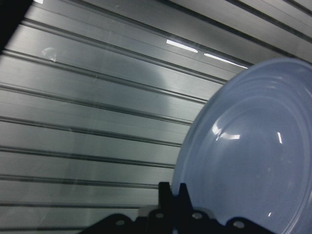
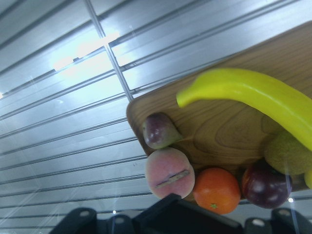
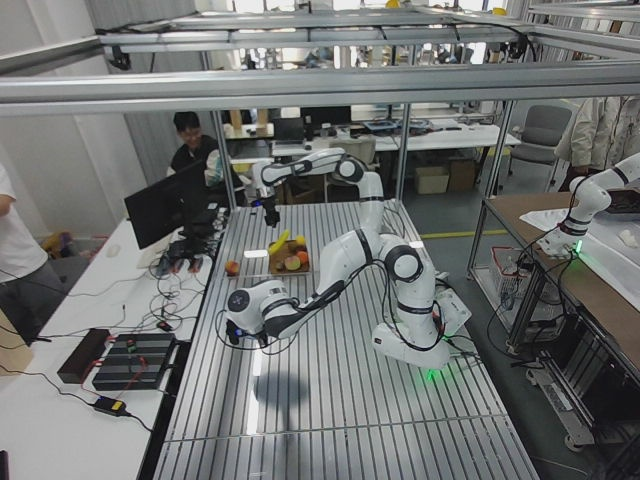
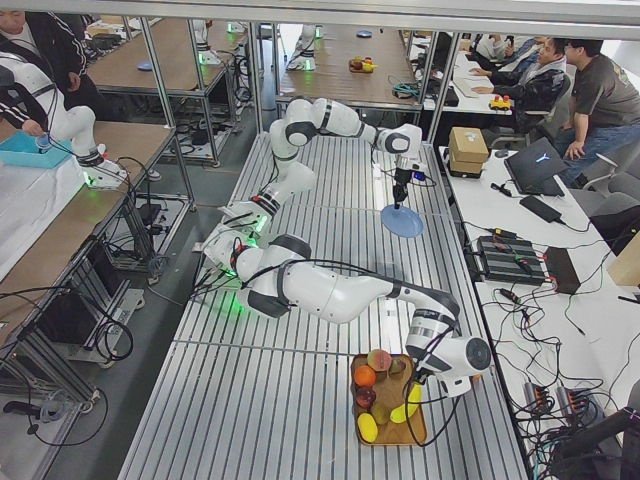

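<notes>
A blue plate (image 4: 402,221) (image 1: 243,151) is under my left gripper (image 4: 398,200), whose black fingers are close together at its rim; whether they grip it is unclear. My right gripper (image 3: 268,212) is raised above or beside a wooden tray (image 4: 402,435) (image 2: 224,136) of fruit: a banana (image 2: 253,97), a fig (image 2: 158,129), a peach (image 2: 168,170), an orange (image 2: 217,192), a dark red fruit (image 2: 265,187) and others. Its fingertips are unclear in the right wrist view.
The slatted metal table (image 4: 240,400) is largely clear around the tray and plate. A side desk (image 3: 70,420) holds monitors, cables and boxes along one edge. Another robot arm stands on a neighbouring table (image 4: 30,220).
</notes>
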